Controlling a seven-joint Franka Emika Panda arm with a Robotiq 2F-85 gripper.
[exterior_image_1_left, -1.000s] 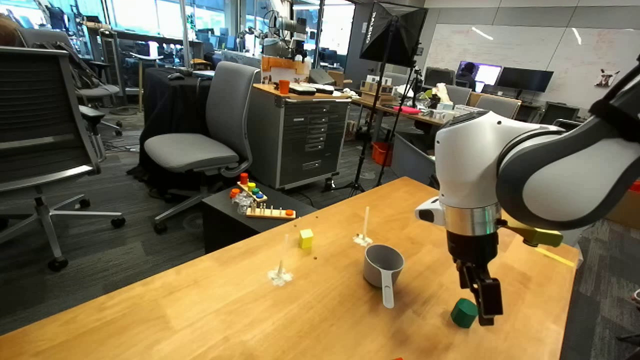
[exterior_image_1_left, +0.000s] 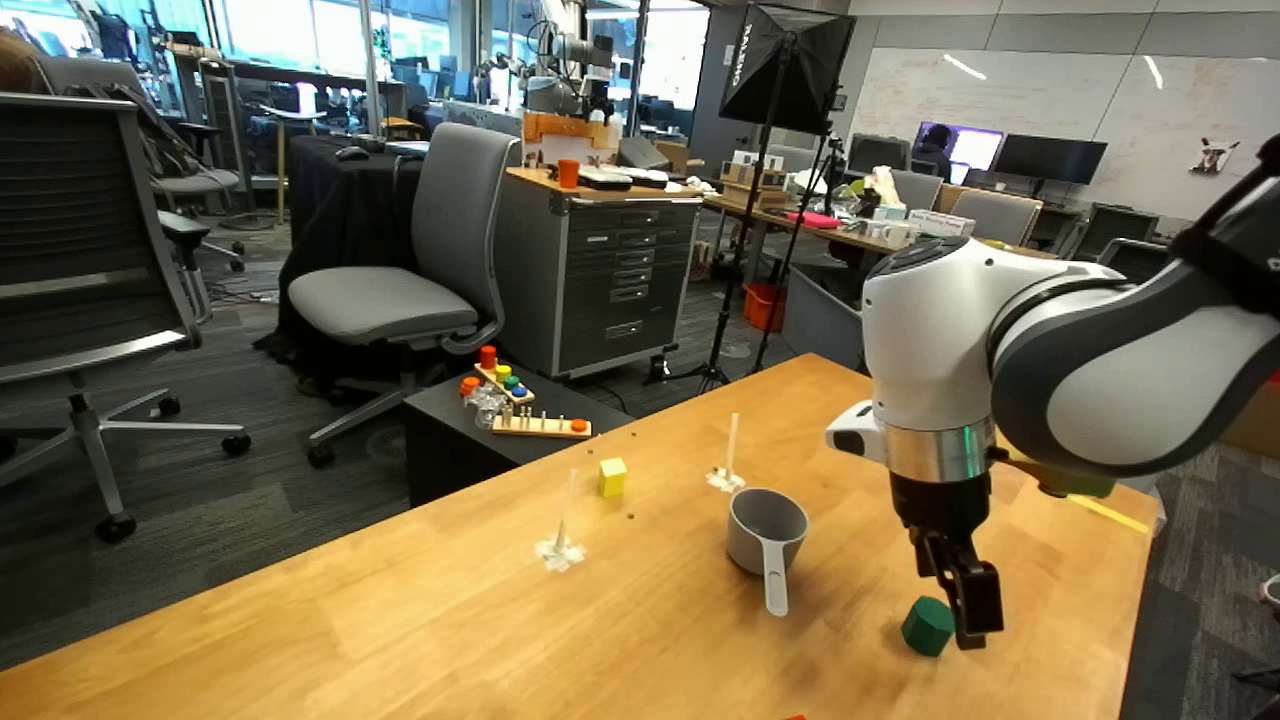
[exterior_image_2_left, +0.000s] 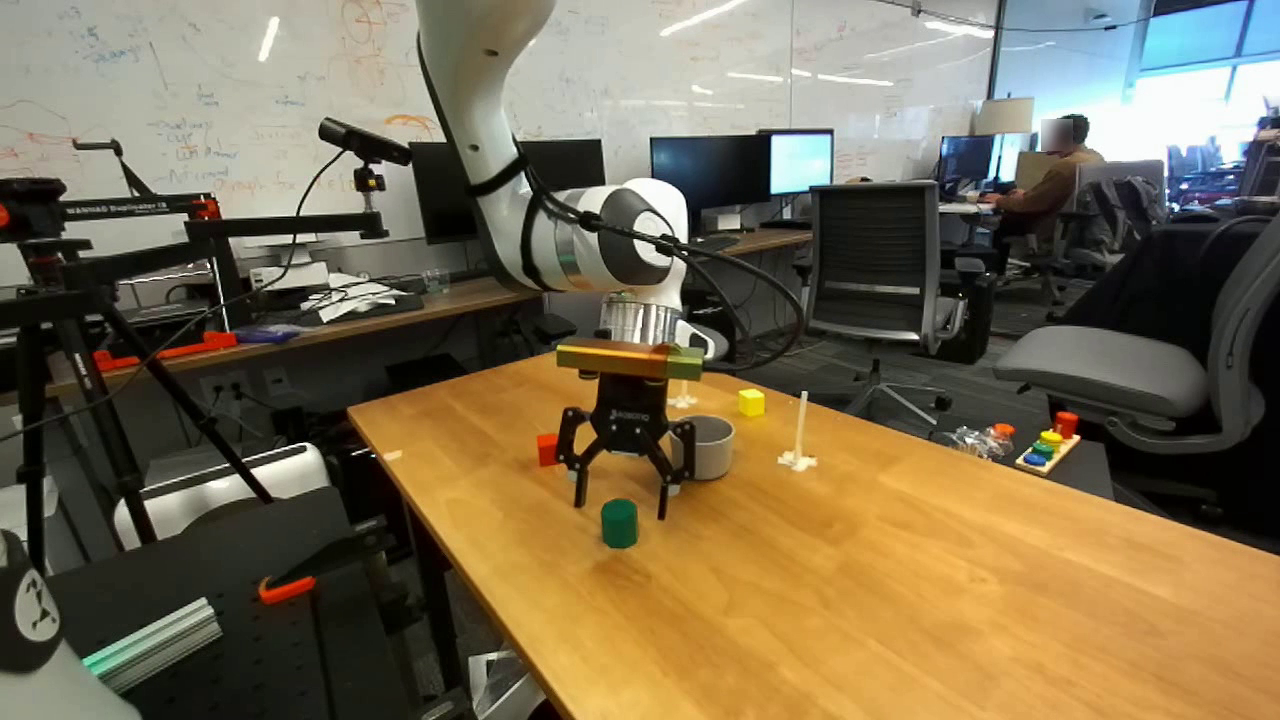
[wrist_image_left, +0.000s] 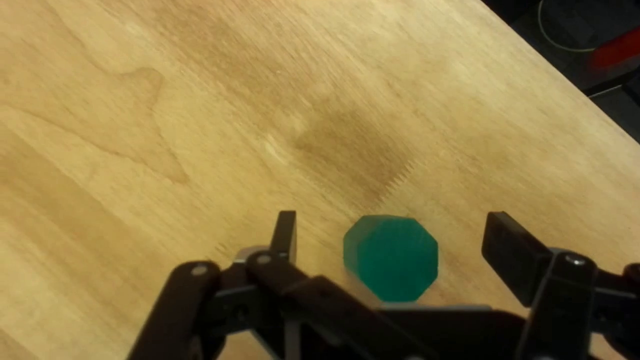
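Note:
A dark green block (wrist_image_left: 397, 259) with flat facets stands upright on the wooden table. My gripper (exterior_image_2_left: 623, 504) is open above the table, its fingers spread wide. In the wrist view the green block shows between the two fingers, apart from both, with nothing held. From the second exterior view, the green block (exterior_image_2_left: 619, 523) appears slightly nearer to that camera than the fingertips. A grey cup with a handle (exterior_image_1_left: 765, 532) sits on the table to the left of the gripper in the first exterior view.
Two thin upright pegs stand on the table, one peg (exterior_image_1_left: 732, 450) behind the cup and another peg (exterior_image_1_left: 563, 522) farther left. A yellow cube (exterior_image_1_left: 612, 478) lies near the edge between them. A red block (exterior_image_2_left: 548, 449) is beside the gripper. The table's left stretch (exterior_image_1_left: 360, 624) is bare.
The arm has shifted very slightly to the left in the first exterior view, its upper part tilting a little. The green block and the cup have not moved.

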